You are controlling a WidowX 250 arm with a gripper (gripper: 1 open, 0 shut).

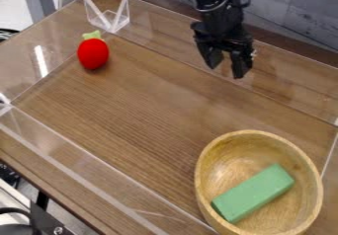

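Observation:
My gripper [224, 56] hangs over the back middle of the wooden table [138, 140], black, with its fingers open and nothing visible between them. A green rectangular block [251, 192] lies inside a wide tan bowl [209, 170] at the front right. A red rounded object [93, 53] sits at the back left, with a small pale green thing [93, 36] just behind it.
A clear, transparent angular object [107, 12] stands at the far back left. The middle and front left of the table are clear. A raised wooden edge runs along the back right, and dark cables show at the lower left.

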